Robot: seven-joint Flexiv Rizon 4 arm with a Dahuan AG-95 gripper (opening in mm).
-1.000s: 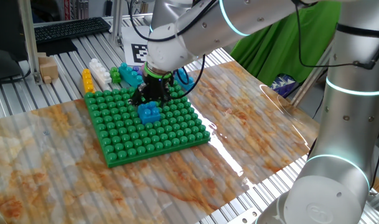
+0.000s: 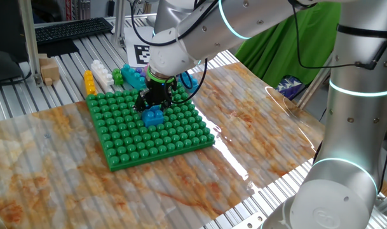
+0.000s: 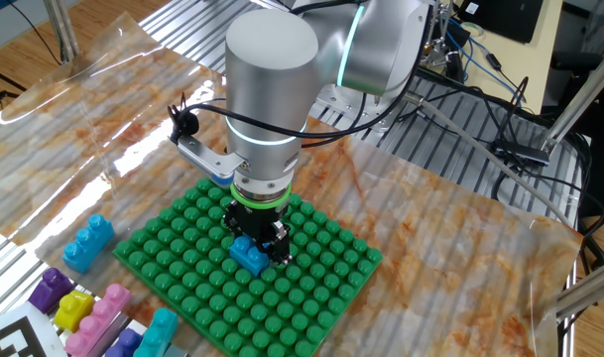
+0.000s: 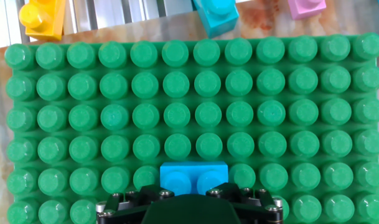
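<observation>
A blue brick sits on the studs of the green baseplate, near its middle. Directly above it is my gripper, pointing down and low over the plate. Its black fingers are spread wider than the brick, so the fingers look open. In the wrist view, two studs of the blue brick show between the dark finger linkages, and its near side is hidden by the gripper body. Whether the fingertips touch the brick cannot be made out.
Loose bricks line the plate's far side: a yellow-orange one, a white one, a green one, a pink one and a light-blue one. The marbled sheet in front of the plate is clear.
Over the last second my gripper has come down slightly and a little to the left, closer to the blue brick. The brick is where it was about a second ago; the gripper has moved only a little.
</observation>
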